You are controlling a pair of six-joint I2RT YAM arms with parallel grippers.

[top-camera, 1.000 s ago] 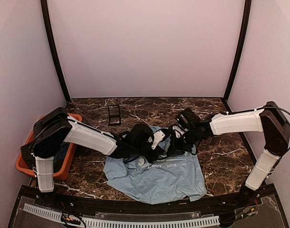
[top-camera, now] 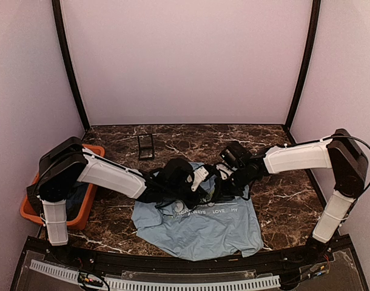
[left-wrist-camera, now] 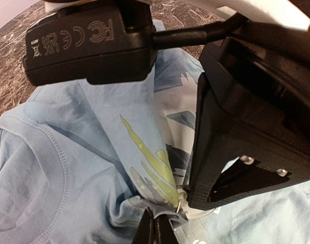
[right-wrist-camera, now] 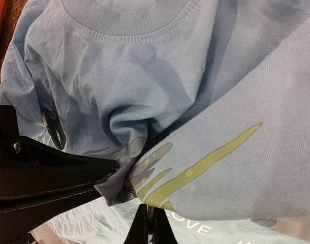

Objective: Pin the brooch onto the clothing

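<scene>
The light blue shirt (top-camera: 200,236) lies on the marble table, bunched under both arms. My left gripper is shut on a grey-blue fold of the shirt (right-wrist-camera: 112,189), which sticks out past its fingertips in the right wrist view. Close beside that fold, my right gripper is shut at the edge of the raised cloth. In the left wrist view a small shiny metal piece, seemingly part of the brooch (left-wrist-camera: 182,195), shows at the right fingertips, against the fold. The rest of the brooch is hidden; whether its pin passes through the cloth cannot be told.
An orange bin (top-camera: 82,216) stands at the left with dark contents. A small black frame-like stand (top-camera: 146,147) is behind the shirt. Both grippers are nearly touching. Bare marble lies behind and to the right.
The right arm has shifted slightly to the left, and the left arm has also moved a little leftward. The shirt lies nearly as before.
</scene>
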